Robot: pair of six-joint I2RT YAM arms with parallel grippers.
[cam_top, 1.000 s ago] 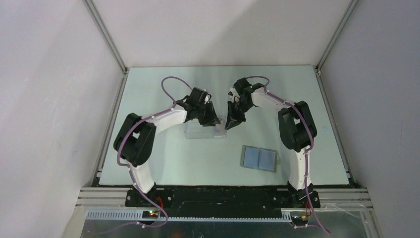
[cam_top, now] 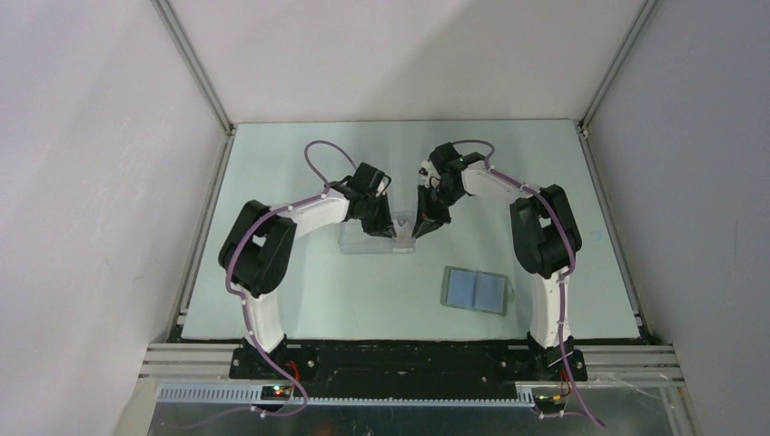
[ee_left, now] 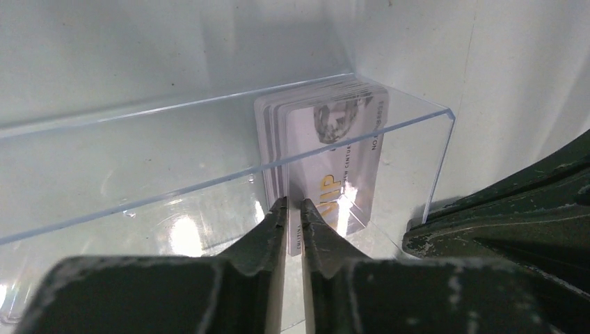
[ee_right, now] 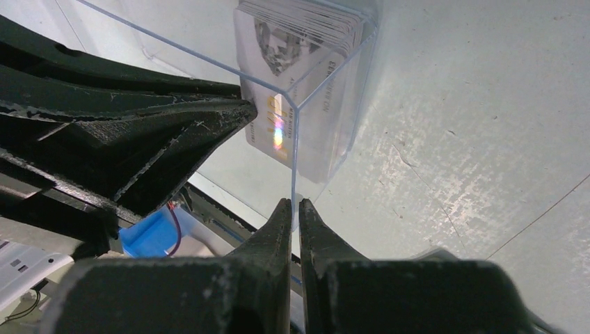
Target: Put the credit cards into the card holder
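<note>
White credit cards (ee_left: 341,160) lie flat in a stack, face up, inside a clear box (cam_top: 366,247) left of the table's centre. The top one has a portrait and yellow lettering. My left gripper reaches into the box, its fingers nearly together around the top card's near edge; whether they grip it is unclear. At the box's right end, my right gripper has closed on the clear wall's corner edge. The blue card holder (cam_top: 475,291) lies spread flat at the front right, away from both grippers.
The two grippers are close together, and one black left finger (ee_right: 240,110) reaches the cards in the right wrist view. The box's walls surround the stack. Bare table (cam_top: 363,300) lies between the box and the front edge.
The left gripper has come slightly down toward the front of the table, at the cards. The right arm, the box and the holder have stayed put.
</note>
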